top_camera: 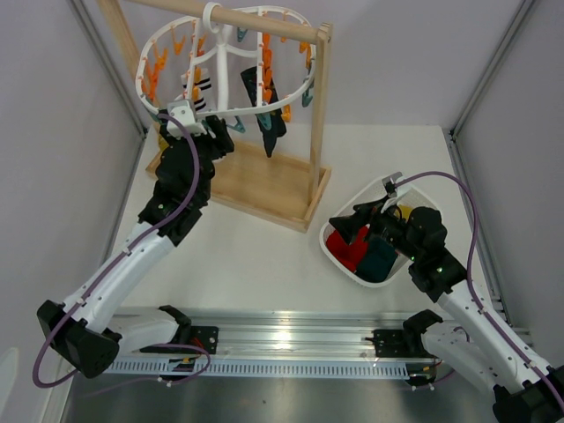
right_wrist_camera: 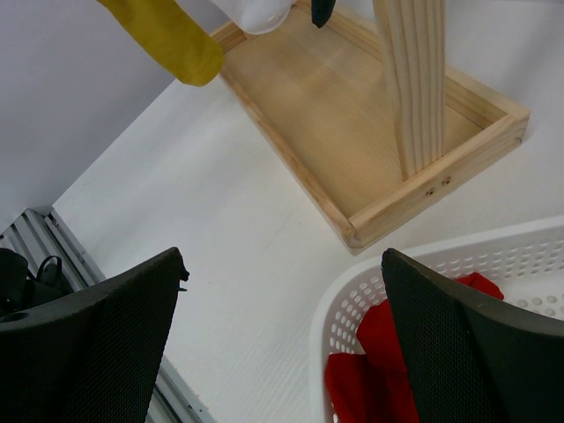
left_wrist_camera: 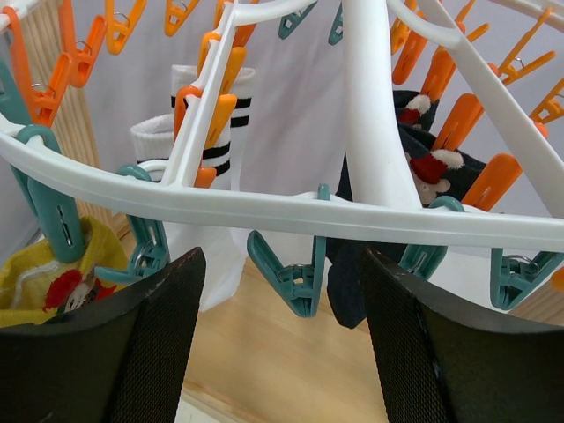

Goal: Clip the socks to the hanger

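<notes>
The white clip hanger [top_camera: 223, 84] hangs from a wooden frame [top_camera: 320, 106], carrying orange and teal clips. Striped socks [left_wrist_camera: 241, 92], dark socks with Santa figures [left_wrist_camera: 432, 176] and a yellow sock [left_wrist_camera: 31, 278] hang behind its front rim. My left gripper is part open at that rim, a teal clip [left_wrist_camera: 300, 278] between and beyond its fingers, apparently not gripped. My right gripper stands open with nothing between its fingers, over the edge of a white basket [top_camera: 330, 256] holding red, teal and yellow socks.
The frame's wooden base [top_camera: 251, 185] stands at the back left. The table [top_camera: 247, 264] is clear in front of it. Metal rails edge the table, with grey walls at both sides.
</notes>
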